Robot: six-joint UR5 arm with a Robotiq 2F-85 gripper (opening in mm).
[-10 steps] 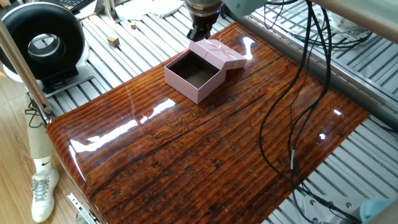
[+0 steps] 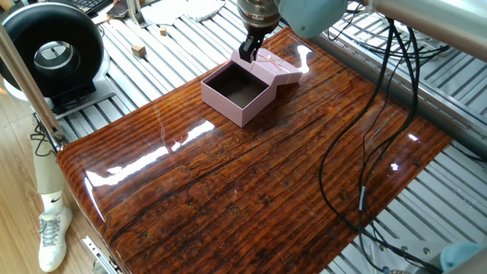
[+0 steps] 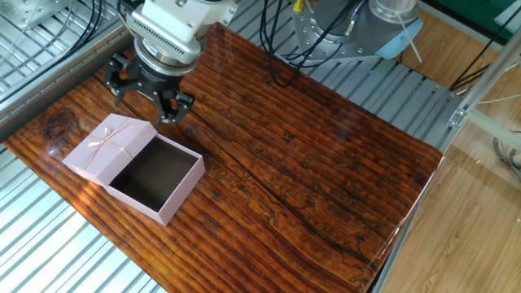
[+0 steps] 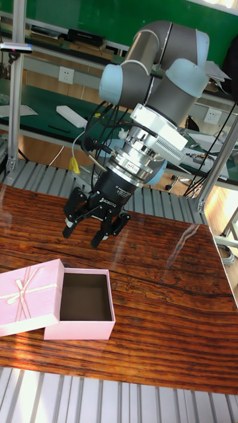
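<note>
A pink gift box (image 3: pixel 186 187) stands on the glossy wooden table, its dark inside empty in view. The lid (image 3: pixel 110 146), pink with a ribbon bow, leans tilted on one side of the box and covers part of its opening. Above the table beside the box and lid, my gripper (image 3: pixel 144 108) hangs open, with its two black fingers (image 4: pixel 106 227) spread apart and nothing between them. In exterior view 1 the gripper shows only partly, a finger overlapping the lid's edge.
Most of the wooden table (image 2: pixel 228 190) is bare. Black cables (image 2: pixel 365 152) hang from the arm over one side of it. Small wooden blocks (image 2: pixel 138 51) and a black ring-shaped device (image 2: pixel 53 57) lie beyond the table.
In exterior view 1 my gripper and arm have shifted slightly to the right, and the hanging cables have swung with them. The box and lid have stayed put.
</note>
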